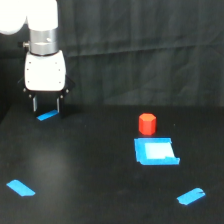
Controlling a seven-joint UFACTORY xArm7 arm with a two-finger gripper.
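In the camera view my gripper (46, 104) hangs at the far left, pointing down. Its two dark fingers stand apart, with nothing visible between them. Just below lies a blue strip (48, 115) on the black surface; the height of the fingertips over it is hard to judge. Right of centre a red block (147, 124) with a hexagonal outline rests on the surface. In front of it is a white square (158, 151) with a blue border, the two apart by a small gap.
More blue strips lie near the front, one at the left (20, 188) and another blue strip (190, 196) at the right. A dark curtain (140, 50) closes off the back. Between the gripper and the red block the black surface (95, 150) is clear.
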